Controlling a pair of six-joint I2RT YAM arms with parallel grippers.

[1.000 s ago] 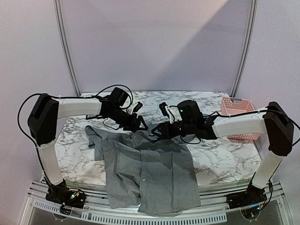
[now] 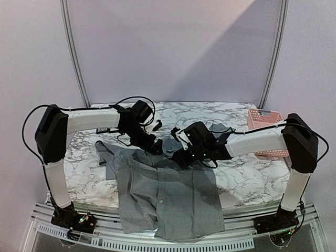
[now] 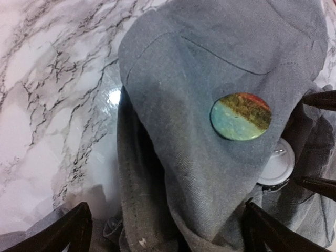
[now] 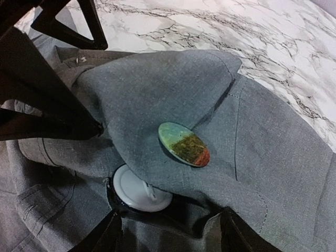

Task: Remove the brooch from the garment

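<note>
The grey shirt [image 2: 168,199] lies spread on the table, bunched at the collar under both grippers. On a raised fold sits an oval, painted brooch [image 3: 240,116] [image 4: 184,144]. Below it, beside the fold, is a round white backing [image 3: 275,165] [image 4: 140,191] with a pin. My left gripper [image 2: 155,142] is open over the bunched collar; in the right wrist view its black fingers stand left of the brooch. My right gripper [image 2: 178,149] is low on the collar, its fingertips at the right edge of the left wrist view, near the white disc; it is partly open.
A pink basket [image 2: 270,121] stands at the back right. Bare marble table [image 2: 247,186] shows around the shirt, and walls enclose the back and sides.
My right gripper has moved down and a little left onto the collar.
</note>
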